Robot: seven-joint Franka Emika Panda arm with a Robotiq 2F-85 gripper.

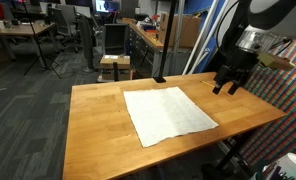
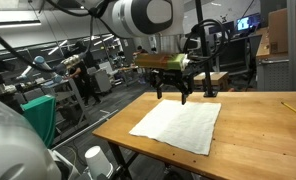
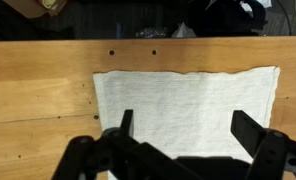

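A white cloth [image 1: 168, 112] lies spread out flat on the wooden table [image 1: 93, 125]. My gripper [image 1: 225, 90] hangs above the tabletop, right of the cloth in exterior view 1. In exterior view 2 the gripper [image 2: 171, 96] appears over the cloth's far side. The wrist view looks down on one straight edge of the cloth [image 3: 173, 92], with two black fingers [image 3: 126, 122] standing wide apart. Nothing is held between them; the fingers are open. The gripper's body hides the lower part of the cloth there.
A thin yellow-orange object [image 2: 294, 108] lies at the table's right side in exterior view 2. Bare wood surrounds the cloth, with wide free room at the left in exterior view 1. A white cylinder [image 1: 290, 166] stands below the table's edge.
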